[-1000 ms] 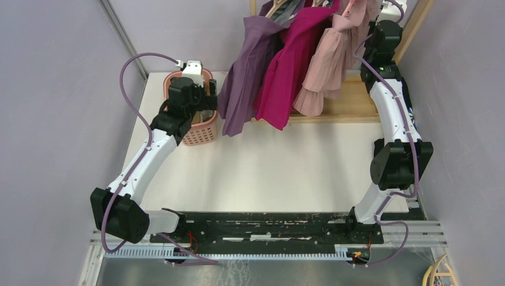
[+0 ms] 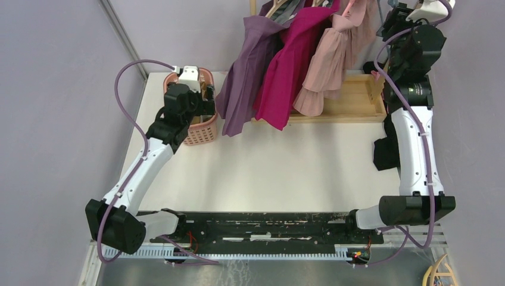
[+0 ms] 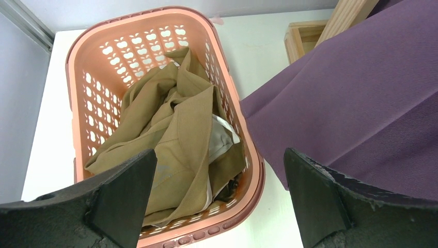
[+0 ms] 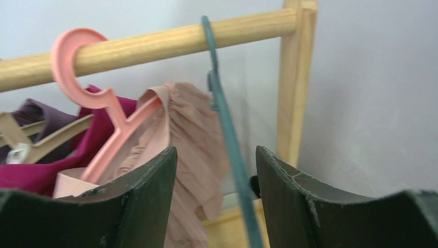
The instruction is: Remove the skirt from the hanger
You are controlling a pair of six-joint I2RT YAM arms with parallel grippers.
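Note:
An olive-brown cloth garment point(image 3: 178, 134) lies crumpled inside the salmon-pink basket point(image 3: 235, 98). Above that basket, my left gripper stands open, its fingers empty. In the right wrist view a bare green hanger point(image 4: 227, 124) hangs by its hook on the wooden rod point(image 4: 155, 49), with no cloth on the part that shows. My right gripper is open, facing the rack. The hanger passes across the view between its fingertips, and the fingers stand clear of it. A pale pink garment point(image 2: 330, 59) hangs to the left of it on a pink hanger point(image 4: 116, 108).
Purple point(image 2: 247, 71) and magenta point(image 2: 292, 65) garments hang further left, the purple one close beside the basket. The rack's upright point(image 4: 297, 82) stands right of the green hanger. A black cloth point(image 2: 387, 152) lies at the table's right edge. The middle of the table point(image 2: 274, 167) is clear.
My right arm has swung to the right, away from the hanging garments. The left arm has shifted slightly leftward and toward the front. The garments hang as before.

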